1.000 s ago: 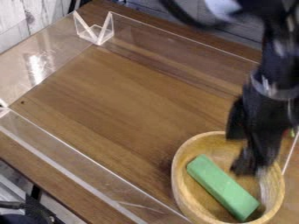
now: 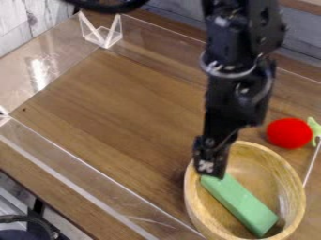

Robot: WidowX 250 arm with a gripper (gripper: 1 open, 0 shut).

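Note:
My black gripper (image 2: 220,157) is open and lowered over the upper left part of a wooden bowl (image 2: 286,215) at the lower right. Its fingertips hang at the upper end of a green block (image 2: 245,204) lying in the bowl; whether they touch it I cannot tell. A red round object (image 2: 290,133) sits just behind the bowl on the right.
The wooden table top (image 2: 100,117) is clear at the centre and left. A clear plastic piece (image 2: 103,29) stands at the back left, and a light green item (image 2: 313,128) is at the right edge. The table's edge runs along the lower left.
My gripper has moved left from the right side of the bowl to over the green block's upper end, uncovering the red object. The block and bowl look unmoved.

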